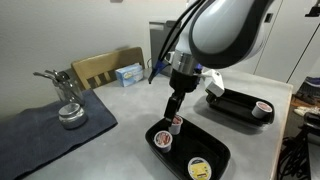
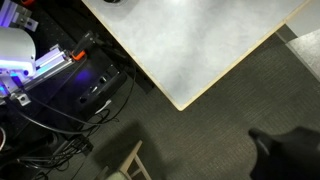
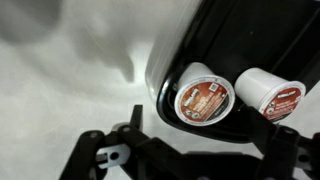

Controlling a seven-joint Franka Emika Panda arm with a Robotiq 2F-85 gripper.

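Note:
In the near black tray [image 1: 217, 143] stand two white pods with reddish lids, one pod [image 1: 163, 141] at the left corner and another pod [image 1: 176, 125] just behind it. A yellow-lidded pod [image 1: 199, 168] sits toward the tray's near side. My gripper [image 1: 173, 108] hangs above the two reddish pods, open and pointing down. From the wrist, one pod [image 3: 204, 97] shows beyond the gap between the spread fingers, with nothing gripped. The other pod [image 3: 271, 93] lies to its right, partly covered by a finger.
A second black tray [image 1: 238, 104] holding one pod [image 1: 262, 109] lies at the right. On the left, a dark mat [image 1: 50, 140] carries a metal jar [image 1: 72, 116] and a utensil holder [image 1: 66, 87]. A blue box [image 1: 130, 74] stands behind; the table's middle is bare.

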